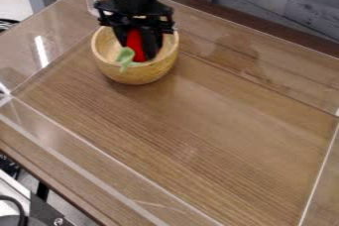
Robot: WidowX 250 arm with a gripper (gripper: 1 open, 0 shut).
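My black gripper (134, 27) hangs over a round light-wood bowl (159, 66) at the upper left of the camera view, shut on a red object (134, 42) with a pale green part (126, 57) below it. The held object is over or inside the bowl; I cannot tell whether it rests on the bottom. The gripper covers part of the bowl.
The wooden table (219, 131) is clear to the right and in front of the bowl. Dark space with some cables lies past the table's left edge.
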